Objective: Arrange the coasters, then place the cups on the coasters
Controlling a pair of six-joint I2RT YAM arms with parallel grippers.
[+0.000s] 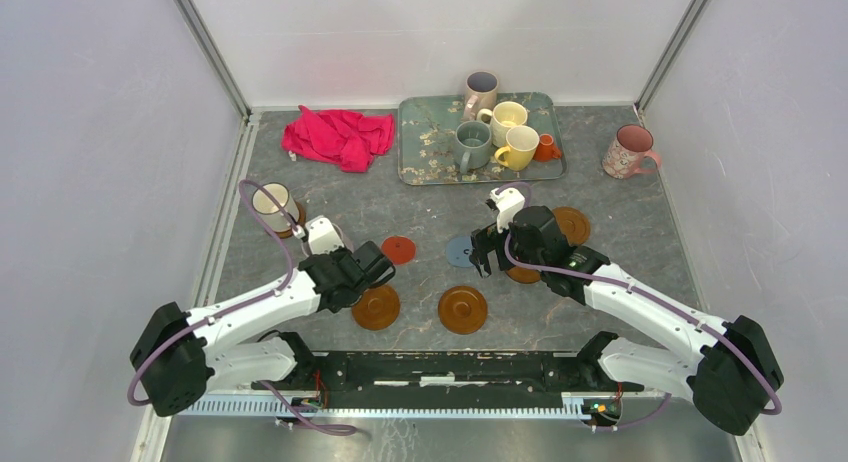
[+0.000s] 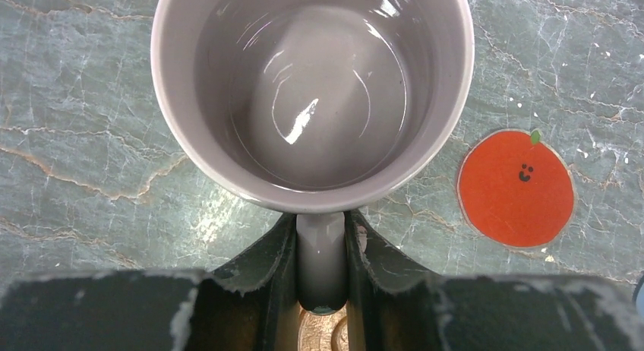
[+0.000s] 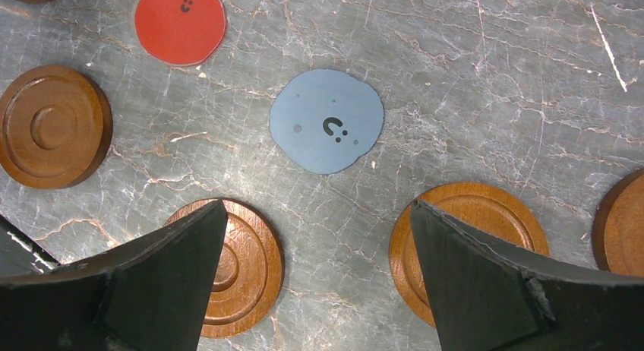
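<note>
In the left wrist view a greyish-mauve cup (image 2: pixel 319 85) is seen from above, empty inside. My left gripper is shut on its handle, one finger on each side. Most of that cup is hidden by the arm in the top view. To its right lies a flat red coaster (image 2: pixel 516 188), clear of the cup. A brown wooden coaster (image 1: pixel 376 308) lies nearer me, partly under my left gripper in its wrist view. My right gripper stands open, nothing between its fingers; a blue coaster (image 3: pixel 326 121) lies just ahead of it.
A tray (image 1: pixel 430 167) at the back holds several mugs. A white mug (image 1: pixel 276 206) stands on a brown coaster at left; a pink patterned mug (image 1: pixel 627 152) stands at right. A red cloth (image 1: pixel 341 138) lies back left. Further wooden coasters lie near my right gripper.
</note>
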